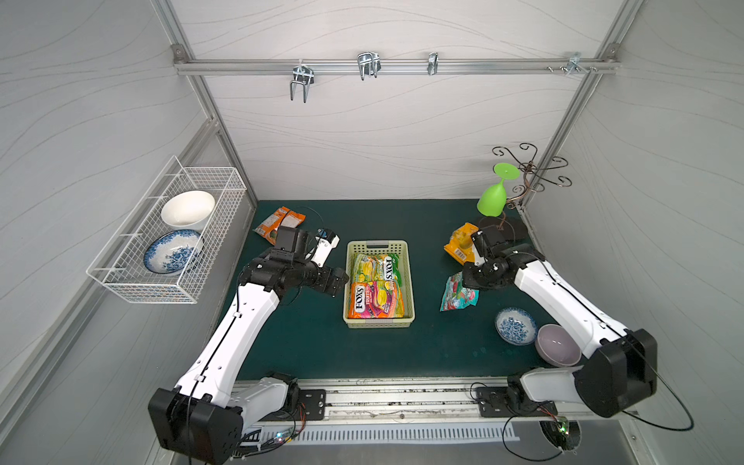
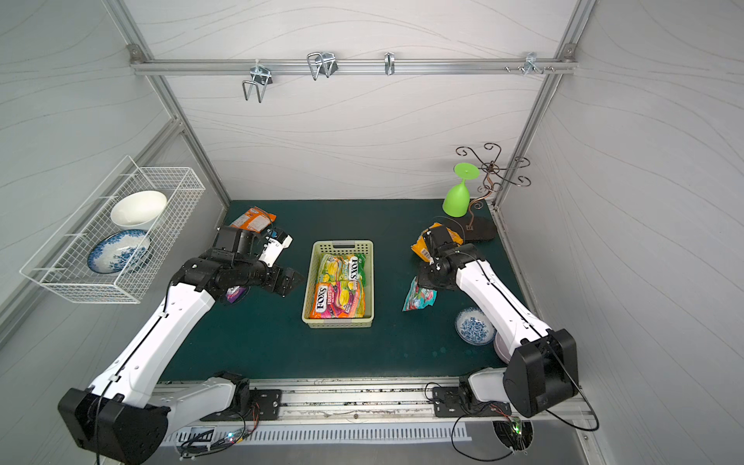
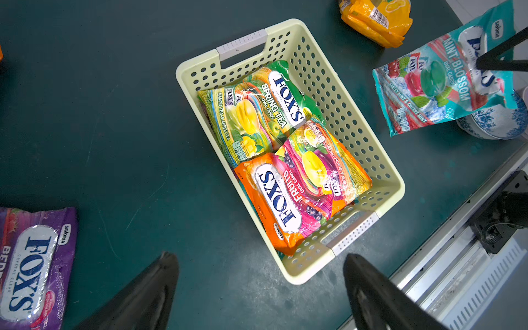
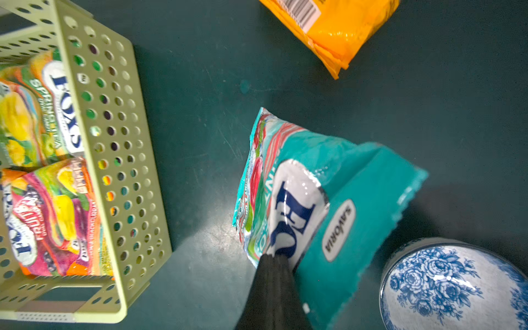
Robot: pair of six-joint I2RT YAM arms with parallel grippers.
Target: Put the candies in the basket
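The cream perforated basket [image 3: 379, 140] stands mid-table. In it lie a green spring tea candy bag [image 3: 247, 115] and an orange-pink fruits candy bag [image 3: 297, 192]. My right gripper is shut, its fingers pinching the wrapper of a teal mint candy bag [image 4: 352, 165], which tilts up right of the basket. My left gripper is open beside the basket's left side, with nothing held. Left of it lies a purple candy bag [image 3: 33, 269]. A yellow-orange bag [image 4: 352, 27] rests behind the teal one; an orange bag [image 1: 277, 223] is at the back left.
A blue-patterned bowl [image 1: 515, 325] and a mauve bowl [image 1: 558, 345] stand at the front right. A green goblet [image 1: 496, 193] hangs on a metal stand at the back right. A wire rack [image 1: 147, 293] with bowls is on the left wall.
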